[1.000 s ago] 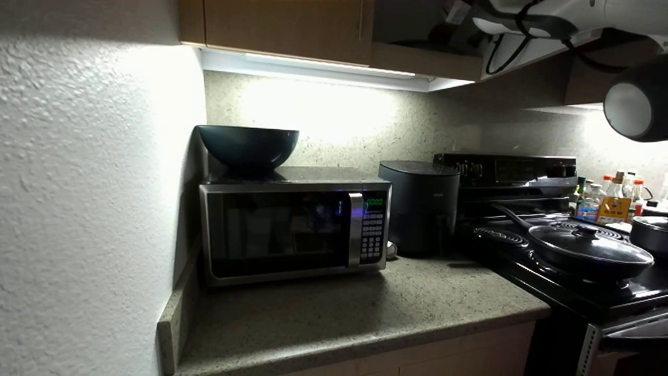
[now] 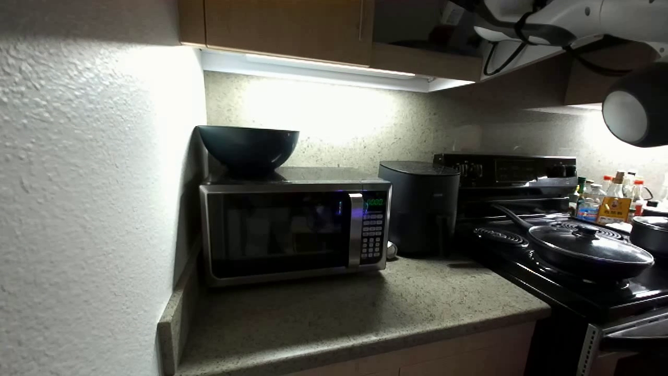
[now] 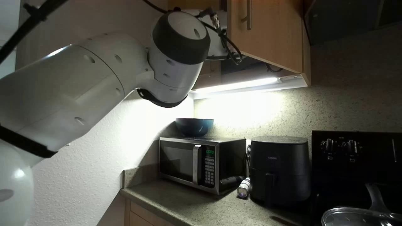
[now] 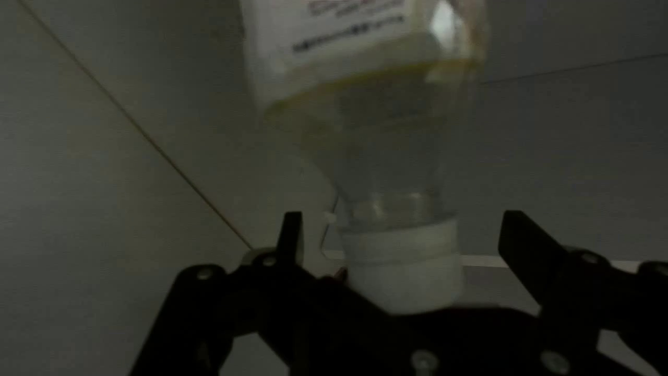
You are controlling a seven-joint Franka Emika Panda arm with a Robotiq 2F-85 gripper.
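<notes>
In the wrist view, a clear bottle (image 4: 388,150) with a white cap (image 4: 404,266) and a printed label (image 4: 338,31) stands out against dark panels. My gripper is open. Its left finger (image 4: 289,241) and right finger (image 4: 526,250) lie on either side of the cap end in this view, with visible gaps on both sides. Whether the bottle touches the palm cannot be told. Both exterior views show the arm (image 3: 94,79) reaching to the upper cabinet, but the fingers are hidden or too dark there.
The open cabinet door (image 3: 265,34) hangs near the arm. Below are a microwave (image 2: 294,228) with a dark bowl (image 2: 250,147) on top, a black air fryer (image 2: 419,207) and a stove holding a lidded pan (image 2: 588,250). The front counter (image 2: 376,307) is clear.
In exterior view 1, the arm's rounded joint at right has dropped slightly, and the arm at the cabinet has shifted a little. The counter items have not moved.
</notes>
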